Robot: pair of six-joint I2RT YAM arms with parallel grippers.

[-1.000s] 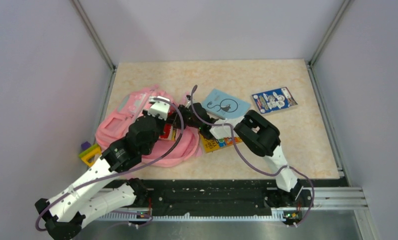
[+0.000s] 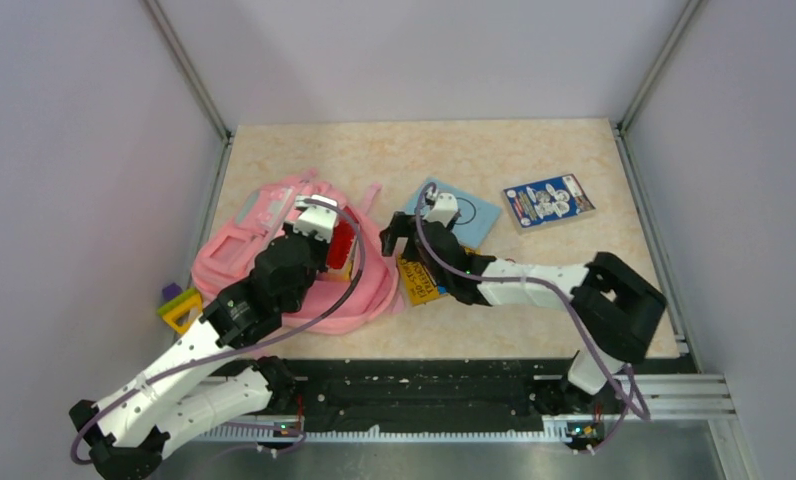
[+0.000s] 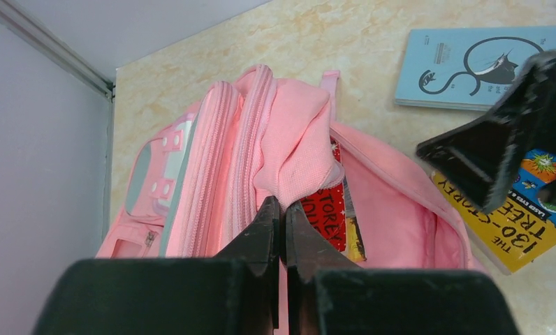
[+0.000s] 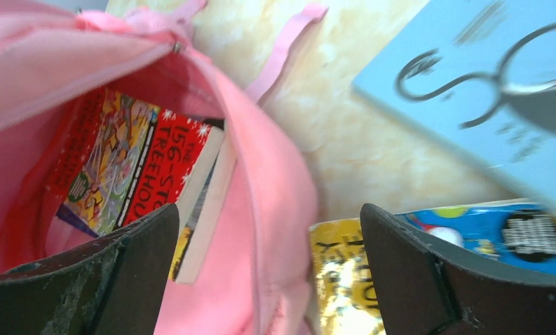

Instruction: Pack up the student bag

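Observation:
A pink bag lies on its back at the left with its mouth pulled open. My left gripper is shut on the cloth of the bag's upper opening edge, which gathers at its fingertips. Inside the bag rest a red book and at least one more with a pale page edge, partly hidden by cloth. Just outside the right rim, my right gripper hangs open and empty. Below it lies a yellow and blue book, partly covered by the arm. Behind that is a light blue book with a cat drawing.
A dark blue book or box lies at the far right. By the left wall, beside the bag, is a yellow and purple item. A pink strap trails from the bag. The back and right front of the table are bare.
My right arm has drawn back to the right, out of the bag's mouth, and now covers part of the light blue and yellow books. The left arm and bag look still.

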